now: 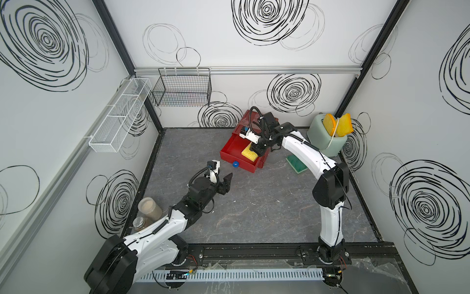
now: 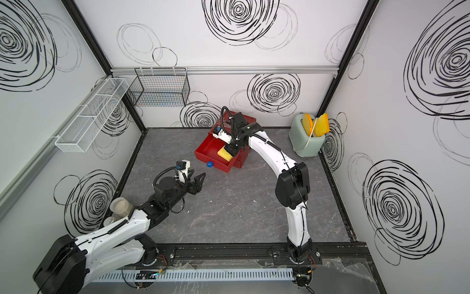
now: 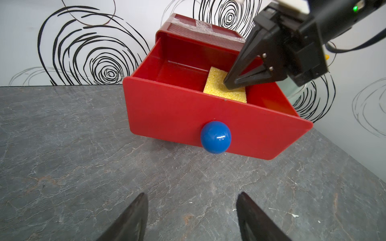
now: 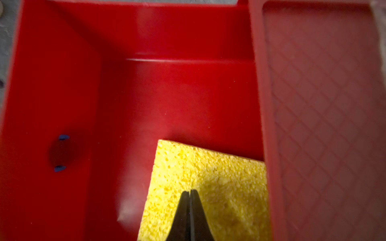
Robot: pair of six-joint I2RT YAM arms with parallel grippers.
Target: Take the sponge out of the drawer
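Observation:
A yellow sponge (image 4: 237, 184) lies in the pulled-out red drawer (image 3: 172, 106), whose front carries a blue knob (image 3: 216, 137). Over that sponge, the fingers of my right gripper are pressed together, with nothing visible between them. From the left wrist view, its tips overlap the sponge (image 3: 215, 82); whether they touch it I cannot tell. My left gripper stands open and empty, in front of the drawer and apart from it. In the top left view, the right arm covers part of the drawer (image 1: 232, 153).
A pale green bin (image 1: 320, 140) with yellow items stands at the back right. Close by, a green pad (image 1: 296, 164) lies flat on the table. Wire baskets (image 1: 182, 90) hang at the back left. The front middle of the table is bare.

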